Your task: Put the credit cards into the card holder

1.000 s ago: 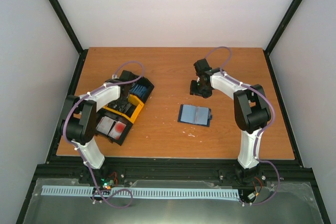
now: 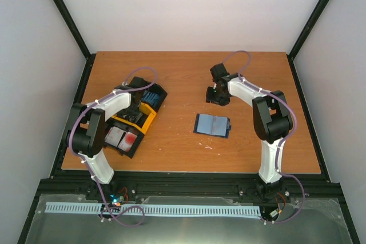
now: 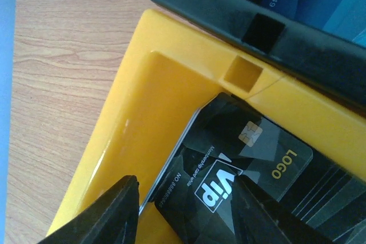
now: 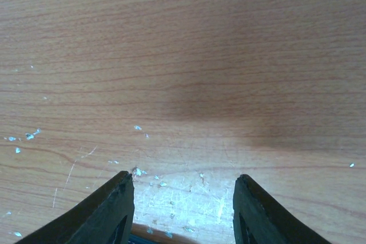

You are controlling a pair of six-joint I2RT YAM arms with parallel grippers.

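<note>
Black VIP cards (image 3: 251,158) lie stacked in a yellow tray (image 3: 131,112), filling the middle of the left wrist view. Over that stack my left gripper stands open, its fingertips apart; whether either touches the cards I cannot tell. The card holder (image 2: 212,125) lies spread open on the table right of centre, with pale blue-grey pages showing. Beyond it, toward the back, my right gripper is part open over bare wood, nothing between its fingers. A dark edge at the bottom of the right wrist view is mostly hidden.
Two black trays flank the yellow one: one with blue cards (image 2: 151,98) behind, one with white and red cards (image 2: 121,139) in front. Bare table (image 2: 177,107) lies between the trays and the holder.
Both arms, the trays and the card holder look almost the same across the top views; I see no clear movement.
</note>
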